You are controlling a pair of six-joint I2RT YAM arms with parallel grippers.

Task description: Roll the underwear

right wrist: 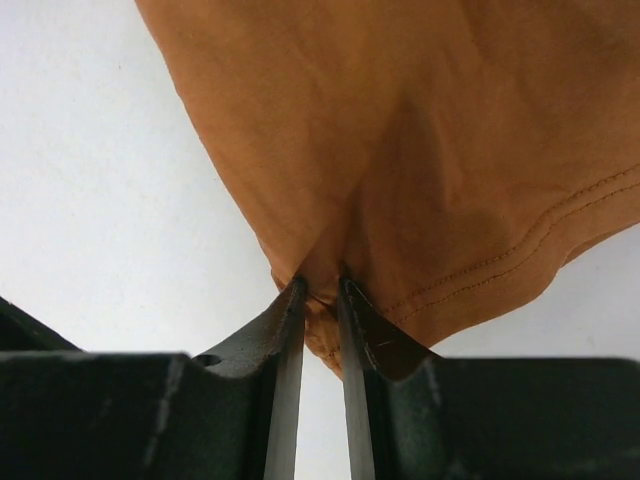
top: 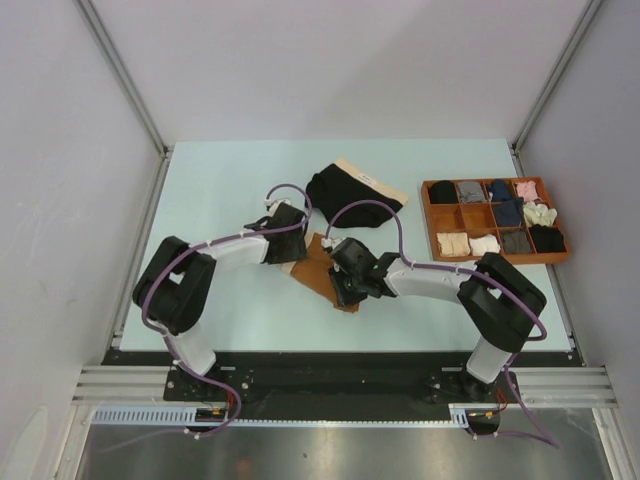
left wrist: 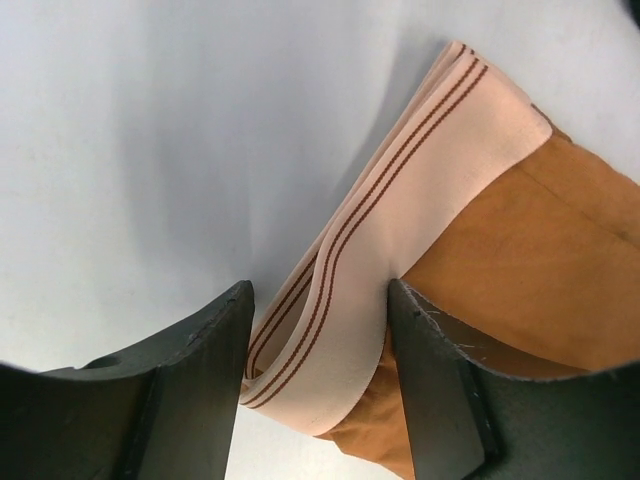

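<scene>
Brown underwear (top: 314, 275) with a pale striped waistband (left wrist: 430, 150) lies on the white table between my grippers. My left gripper is shut on the waistband end, with the band pinched and folded between its fingers. My right gripper is shut on the stitched lower edge of the brown fabric, which bunches at the fingertips. In the top view both grippers partly cover the underwear.
A black garment (top: 345, 195) with a pale band lies behind the underwear. At the right is a wooden divided box (top: 460, 215) holding folded garments. The table's left and front areas are clear.
</scene>
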